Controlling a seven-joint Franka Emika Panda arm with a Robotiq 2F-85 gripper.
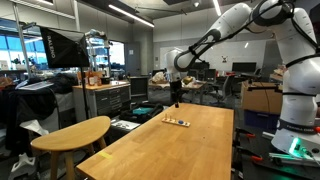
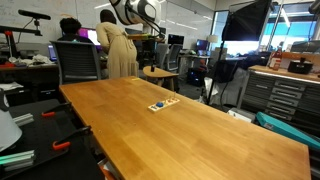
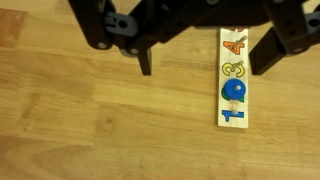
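Observation:
A narrow wooden board with painted numbers and short pegs lies flat on the table. In the wrist view a blue round piece sits on it around the peg by the 2, with the numbers 1, 3 and 4 visible nearby. My gripper hangs above the board, its fingers wide apart and nothing between them. From the side, the gripper is clear of the board. The far end of the board is cut off in the wrist view.
The wooden table is bare around the board. A round brown table stands to the left in the first exterior view. A person and a dark chair are beyond the table's far edge.

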